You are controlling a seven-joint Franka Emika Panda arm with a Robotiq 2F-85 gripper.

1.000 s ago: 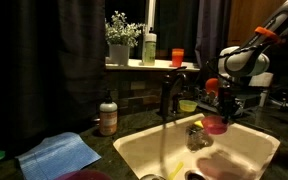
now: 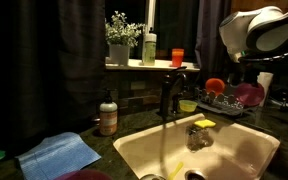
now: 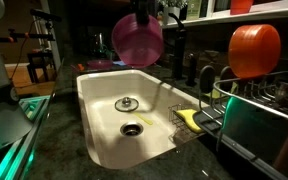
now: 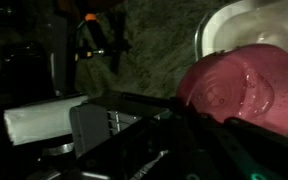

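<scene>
A translucent pink bowl (image 3: 137,42) hangs tilted above the far side of the white sink (image 3: 97,122), its round face turned toward exterior view 2. My gripper is shut on the bowl's rim. In the wrist view the pink bowl (image 4: 246,85) spreads out to the right of the fingers, over the sink's edge. From exterior view 1 the pink bowl (image 2: 250,94) shows below the white arm at the right; the fingertips are dark and hard to make out there.
An orange bowl (image 3: 255,52) sits on the dish rack (image 3: 269,97) beside the sink. A metal strainer (image 3: 127,103) and a yellow strip (image 3: 145,117) lie in the basin. The dark faucet (image 2: 170,92) rises behind it. A blue cloth (image 2: 58,156) covers part of the left counter.
The pink bowl has moved up and to the right in exterior view 1, away from low over the basin. The arm has risen with it.
</scene>
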